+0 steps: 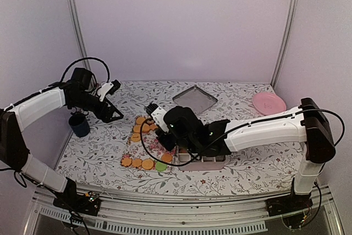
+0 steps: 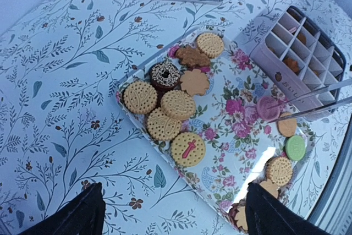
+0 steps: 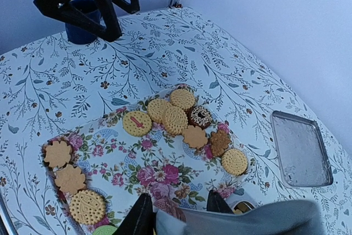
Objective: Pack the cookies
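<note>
Cookies lie along the edges of a floral tray [image 2: 220, 108]. Among them are a sprinkled dark ring [image 2: 165, 75], a round cookie with a red mark [image 2: 187, 148], a green disc [image 2: 295, 147] and a tan disc [image 2: 287, 124]. Beside the tray stands a compartment box [image 2: 280, 75] with cookies in some cells. Pale tongs [image 2: 319, 90] reach over the tray, their pink tip [image 2: 268, 108] near the tan disc. My right gripper has the tongs between its fingers; no cookie shows in the tips. My left gripper hangs open and empty left of the tray.
An empty grey metal tray [image 1: 194, 100] rests at the back, and a pink plate [image 1: 269, 103] at the far right. A dark cup [image 1: 79, 124] stands under the left arm. Patterned cloth is bare on the left and at the front right.
</note>
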